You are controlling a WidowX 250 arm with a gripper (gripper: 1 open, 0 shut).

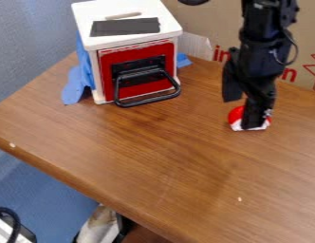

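Note:
My black gripper [245, 99] is lowered to the table at the right, around a small red and white object [235, 120], its lower fingers partly covering that object. Whether the fingers grip it cannot be told. A white toy oven [100, 27] with a red front and a black handle stands at the back left, a dark slab and a light stick on its top.
A blue cloth [77, 82] lies around the oven's base. A cardboard panel [205, 19] stands behind the table. The front and left of the wooden table [147, 171] are otherwise clear; its left edge drops away to a blue-grey floor.

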